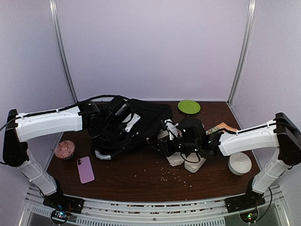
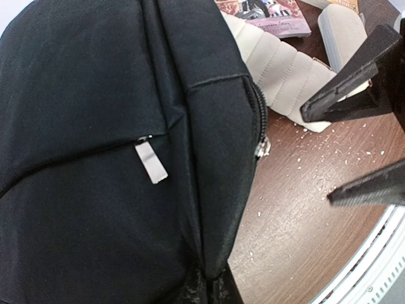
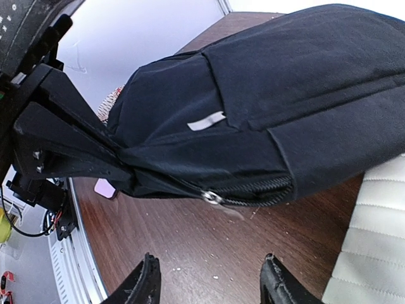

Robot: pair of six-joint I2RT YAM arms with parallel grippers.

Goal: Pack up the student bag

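Observation:
The black bag (image 1: 149,117) lies at the back left of the table, its fabric lifted toward me. Pinching its near corner, my left gripper is shut on the cloth beside the end of the side zipper; the right wrist view shows its fingers (image 3: 82,149) against the fabric. A metal zipper pull (image 3: 214,198) hangs from that side zipper, which runs along the bag's edge. Just below the pull and apart from it, my right gripper stands open and empty. A second, pale pull tab (image 2: 151,162) rests on the bag's front.
White padded items (image 1: 193,164) and a pink book (image 2: 278,18) lie right of the bag. A purple phone (image 1: 85,170) and patterned bowl (image 1: 65,149) are at left, a white bowl (image 1: 240,163) at right, a green plate (image 1: 189,107) behind. Crumbs dot the clear front.

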